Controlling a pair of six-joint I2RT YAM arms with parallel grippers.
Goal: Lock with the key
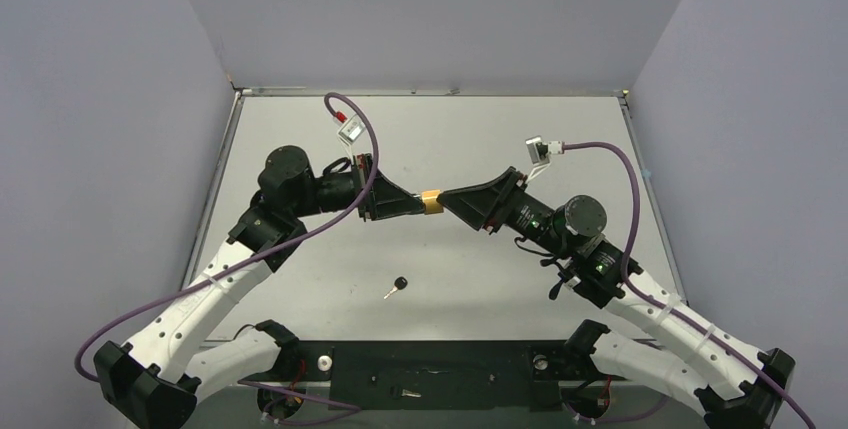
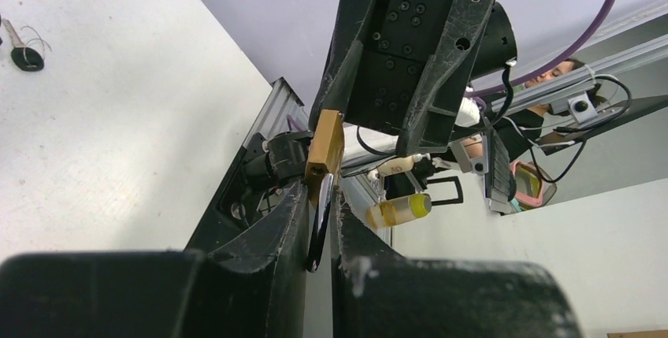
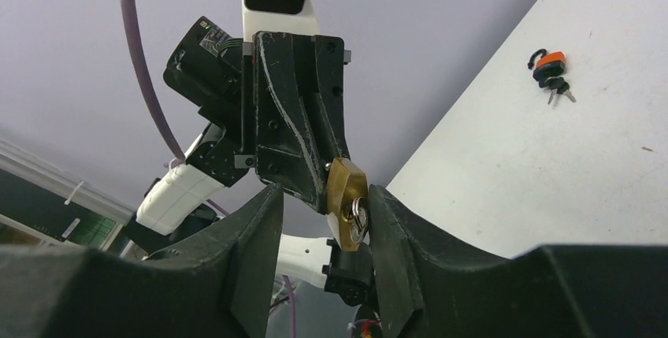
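Note:
A brass padlock (image 1: 432, 202) is held by its silvery shackle (image 2: 319, 232) in my left gripper (image 1: 421, 205), which is shut on it. My right gripper (image 1: 443, 201) faces it from the right, fingers parted. From the left wrist, one right finger (image 2: 340, 78) stands close against the padlock while the other is clear of it. A silvery ring-like piece (image 3: 358, 218) shows on the padlock's end in the right wrist view, near the right-hand finger (image 3: 394, 232). One black-headed key (image 1: 400, 283) lies on the white table below the grippers. I cannot make out a key in the padlock.
An orange and black object (image 3: 549, 66) lies on the table with small keys (image 3: 559, 88) beside it. The white table (image 1: 520, 299) is otherwise mostly bare. A dark panel (image 1: 430, 374) runs along its front edge, and walls rise on the sides and back.

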